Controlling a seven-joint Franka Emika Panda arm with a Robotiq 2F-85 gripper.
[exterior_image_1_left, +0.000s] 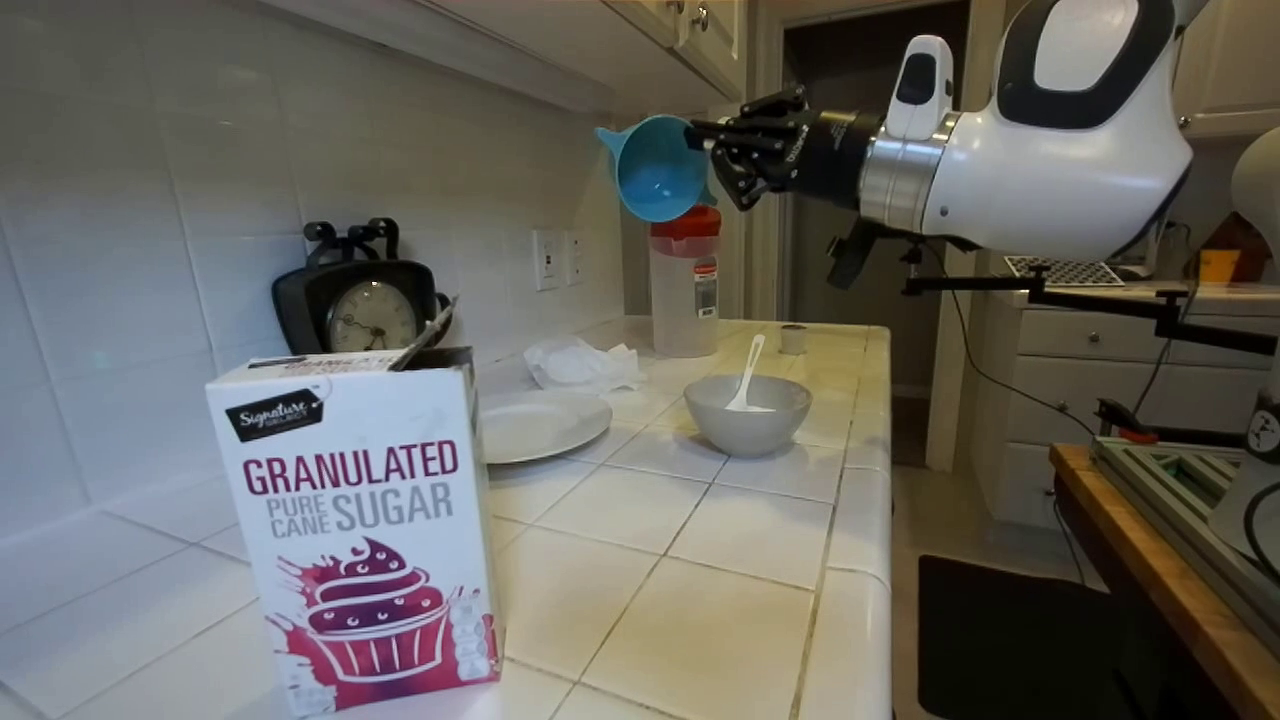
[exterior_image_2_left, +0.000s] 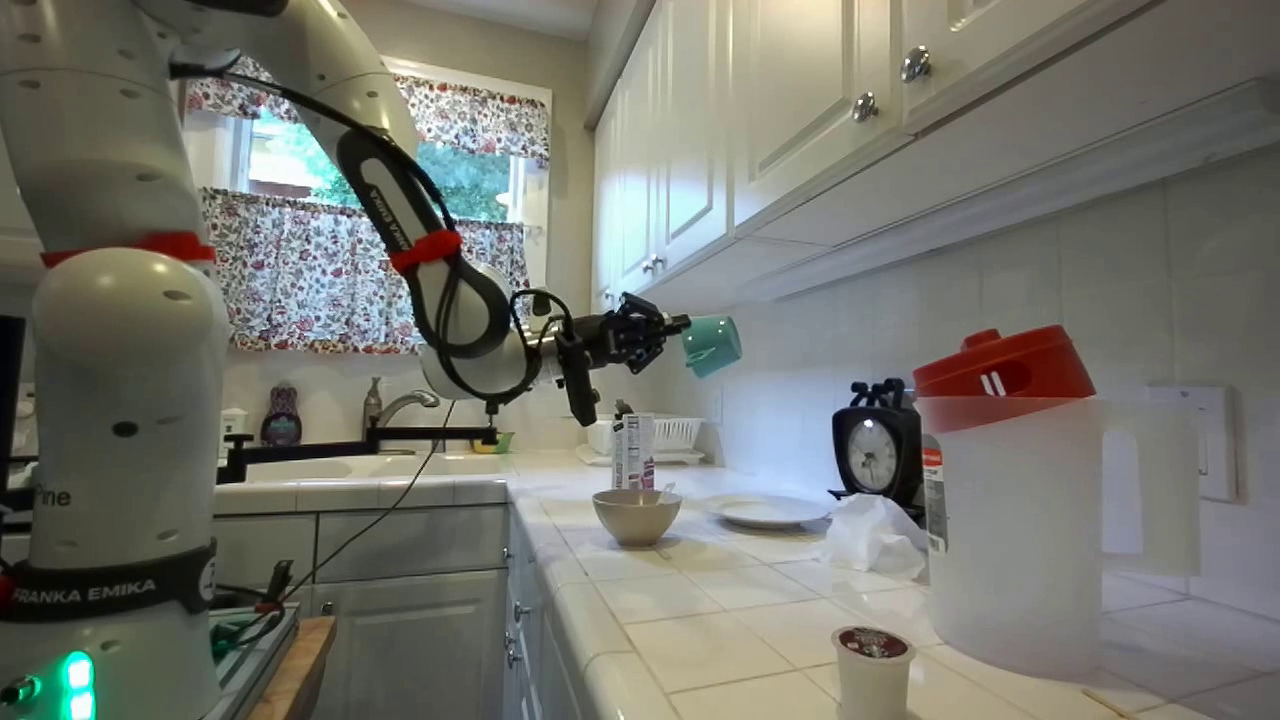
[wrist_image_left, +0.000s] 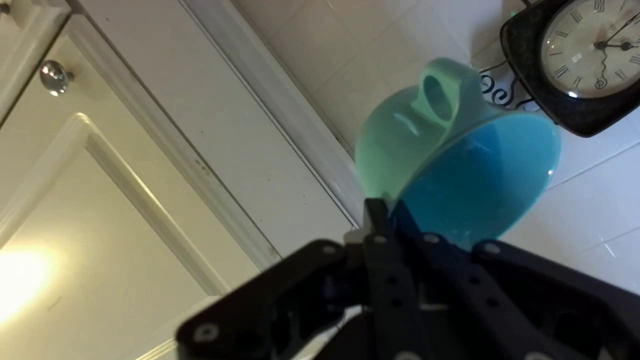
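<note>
High over the counter, my gripper (exterior_image_1_left: 708, 134) is shut on the rim of a blue-green cup (exterior_image_1_left: 663, 172). The cup is tipped on its side, and its open mouth faces exterior view 1. In the wrist view the fingers (wrist_image_left: 376, 219) pinch the cup's edge, and the cup's handle (wrist_image_left: 441, 90) sticks out on the far side. No contents show inside the cup. Below on the counter stands a grey bowl (exterior_image_1_left: 750, 420) with a white spoon (exterior_image_1_left: 749, 370) leaning in it.
A sugar box (exterior_image_1_left: 360, 540) stands at the near end. A white plate (exterior_image_1_left: 546, 430), crumpled paper (exterior_image_1_left: 584, 364), a black clock (exterior_image_1_left: 372, 314), a red-lidded pitcher (exterior_image_2_left: 1014, 528) and a small pod cup (exterior_image_2_left: 872, 678) also sit on the counter. Cabinets (exterior_image_2_left: 816, 108) hang above.
</note>
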